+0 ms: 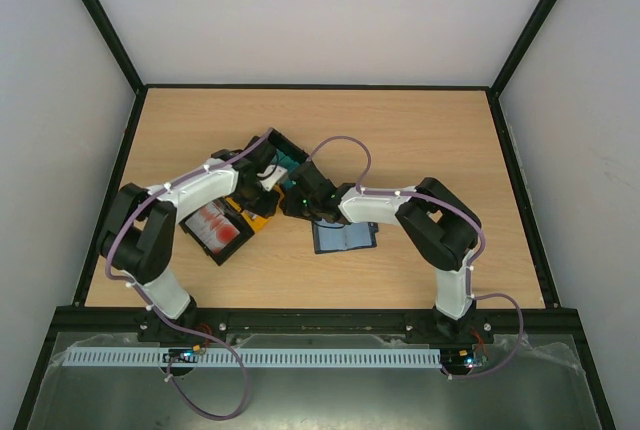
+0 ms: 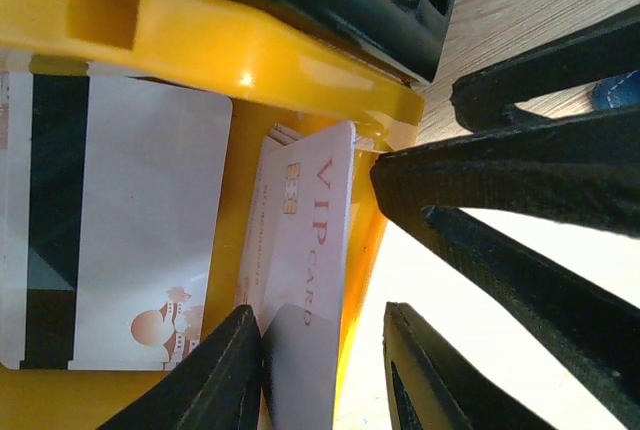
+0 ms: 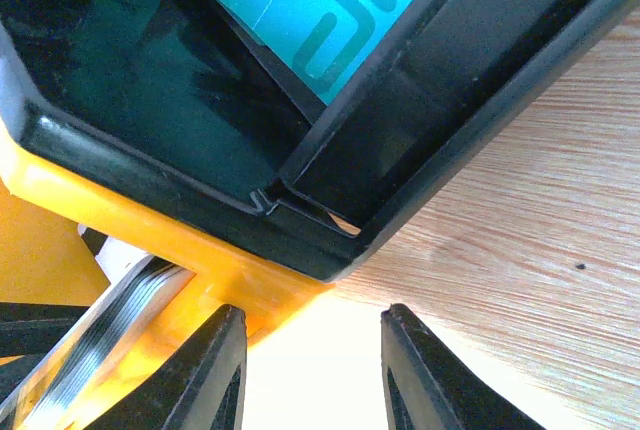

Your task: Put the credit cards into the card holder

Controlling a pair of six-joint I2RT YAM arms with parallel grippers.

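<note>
In the left wrist view, a white card marked VIP (image 2: 312, 240) stands tilted at the end of a yellow tray (image 2: 250, 65), other card edges behind it. My left gripper is open around this card. The card runs close by one finger, with a clear gap to the other. In the right wrist view my right gripper is open beside the yellow tray's corner, nothing between its fingers; a card edge (image 3: 110, 335) shows to the left. The blue-grey card holder (image 1: 345, 237) lies open on the table, partly under the right arm.
A black tray with a turquoise card (image 3: 345, 10) adjoins the yellow one. Another black tray with a red and white card (image 1: 213, 228) lies at the near left. Both grippers are close together at the yellow tray. The table's right and back are clear.
</note>
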